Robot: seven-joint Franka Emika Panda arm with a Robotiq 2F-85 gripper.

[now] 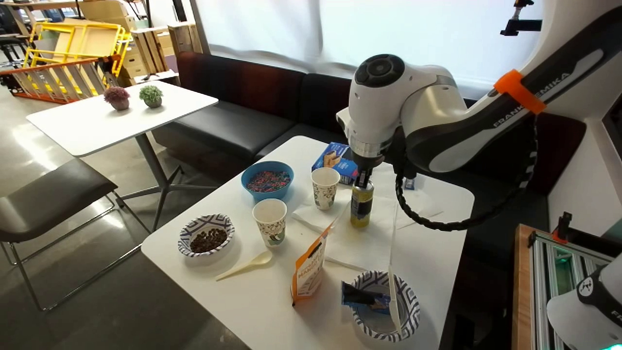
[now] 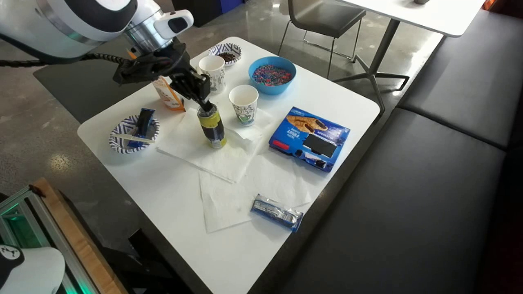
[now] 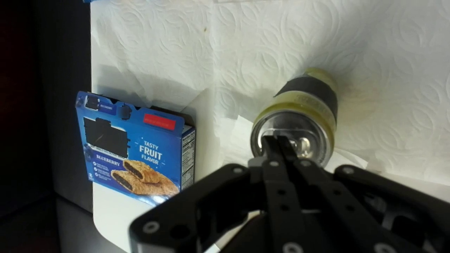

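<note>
A yellow-green can (image 1: 361, 205) with a dark band stands upright on white paper towels (image 2: 186, 147). Directly over its silver lid hangs my gripper, pointing down, its fingers together with nothing showing between them. In the wrist view the fingertips overlap the lid of the can (image 3: 291, 122), near its pull tab. Exterior view 2 puts the gripper (image 2: 208, 105) at the can's top rim; whether it touches the lid I cannot tell.
Close to the can stand two paper cups (image 2: 244, 103). A blue snack box (image 2: 311, 139), blue bowl (image 2: 272, 73), orange-white pouch (image 1: 309, 268), wrapped bar (image 2: 277, 212) and patterned bowls (image 1: 385, 306) surround it. The near table corner (image 2: 215, 264) is clear.
</note>
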